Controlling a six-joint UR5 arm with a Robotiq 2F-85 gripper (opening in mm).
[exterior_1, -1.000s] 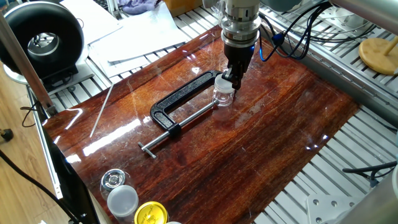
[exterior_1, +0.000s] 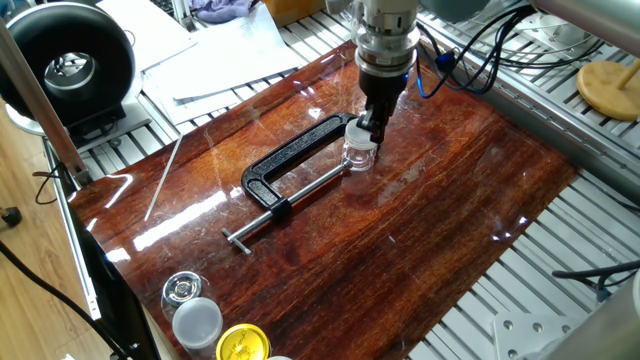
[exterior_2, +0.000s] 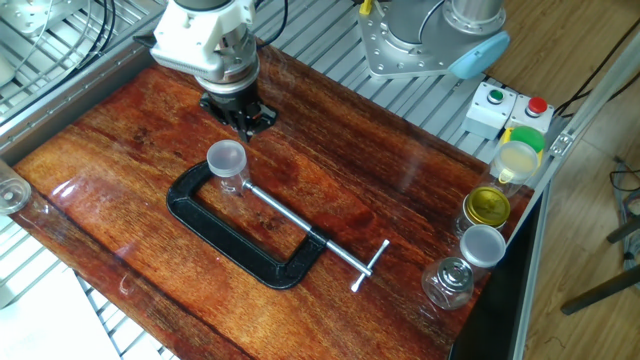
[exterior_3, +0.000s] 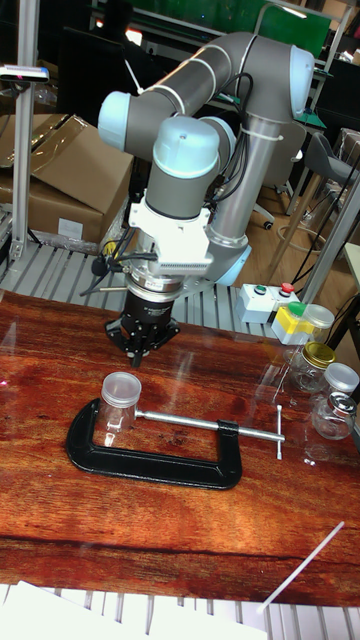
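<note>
A clear jar with a frosted white lid (exterior_2: 227, 157) stands upright on the table, inside the mouth of a black C-clamp (exterior_2: 226, 243) lying flat. The tip of the clamp's silver screw (exterior_3: 192, 421) meets or nearly meets the jar's side. My black gripper (exterior_3: 136, 361) points downward above the table on the robot-base side of the jar. In exterior view 1 it overlaps the lid (exterior_1: 359, 133), but the other two views show a gap between them. The small, dark fingers do not reveal how far apart they are, and no object is visible in them.
Several lidded jars cluster at one table edge, including one with a gold lid (exterior_2: 488, 206) and one with a white lid (exterior_2: 482, 246). A thin white rod (exterior_1: 163, 178) lies near another edge. Much of the wooden table (exterior_1: 430, 240) is bare.
</note>
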